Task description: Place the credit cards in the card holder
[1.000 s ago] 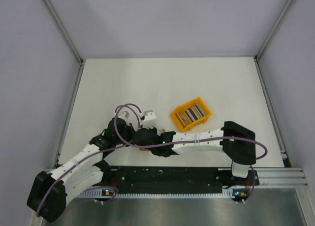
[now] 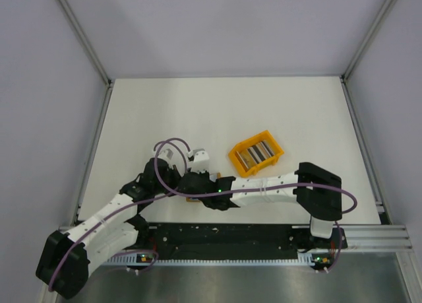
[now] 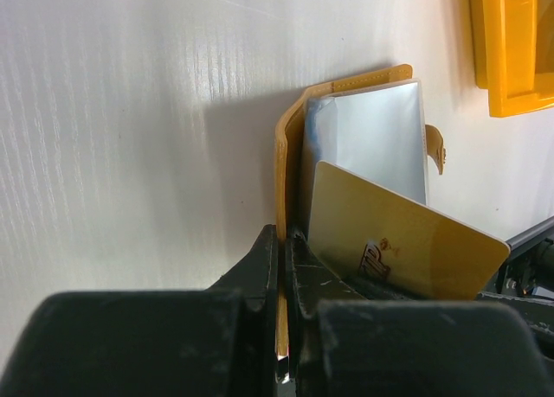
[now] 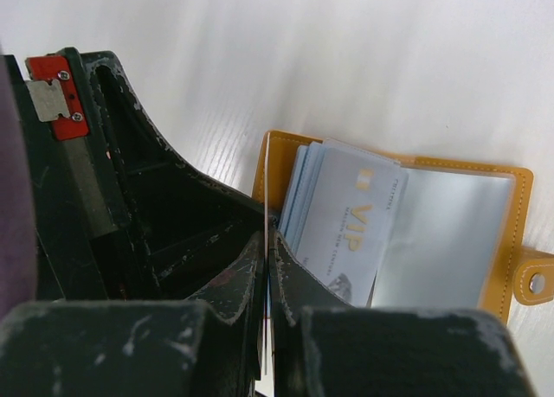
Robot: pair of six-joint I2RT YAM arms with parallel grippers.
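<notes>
The tan card holder (image 4: 522,198) lies spread on the table, showing a clear sleeve and a silver-grey VIP card (image 4: 351,215) inside. In the left wrist view, my left gripper is shut on the holder's brown edge, which runs down between its fingers. A gold card (image 3: 389,233) stands upright beside the holder's sleeve. My right gripper is shut on this card, seen edge-on as a thin line in the right wrist view. How far its lower edge sits in a slot cannot be told. From above, both arms largely cover the holder.
To the right of the holder stands a yellow box (image 2: 239,169) with several cards (image 2: 262,151) upright in its slots. The rear of the white table (image 2: 217,105) is clear. Both grippers are close together at the holder.
Almost nothing differs in the top view. Only the cable loops on the arms have shifted slightly; grippers and box stand where they were.
</notes>
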